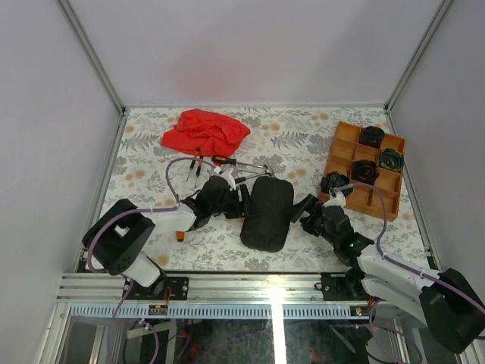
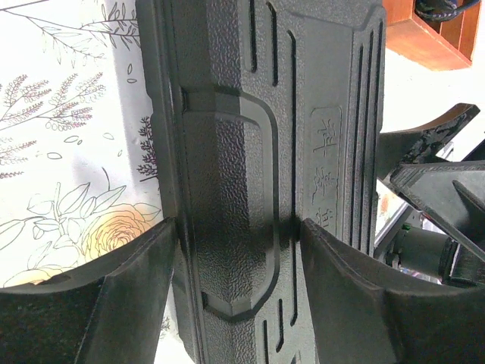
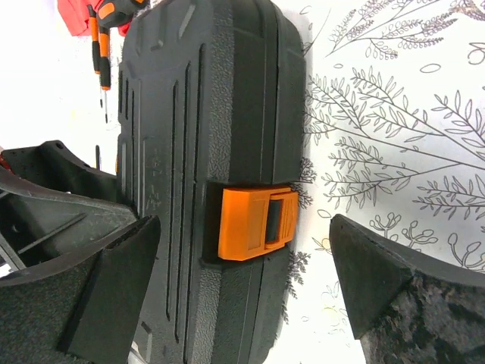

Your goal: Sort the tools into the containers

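Observation:
A black ribbed tool case (image 1: 267, 214) lies shut on the table's middle, long side front to back. At its left edge is my left gripper (image 1: 244, 201); in the left wrist view its fingertips (image 2: 165, 231) are parted around the case's left side, holding it. My right gripper (image 1: 305, 207) stands open at the right edge. In the right wrist view an orange latch (image 3: 254, 224) on the case side shows between its parted fingers, unheld. Two screwdrivers (image 1: 199, 164) and an orange-black handled tool (image 1: 224, 160) lie behind the left gripper.
A red cloth (image 1: 204, 133) is bunched at the back left. On the right, an orange compartment tray (image 1: 391, 182) holds several dark coiled items. A small orange piece (image 1: 180, 236) lies beside the left forearm. The table between the cloth and tray is mostly clear.

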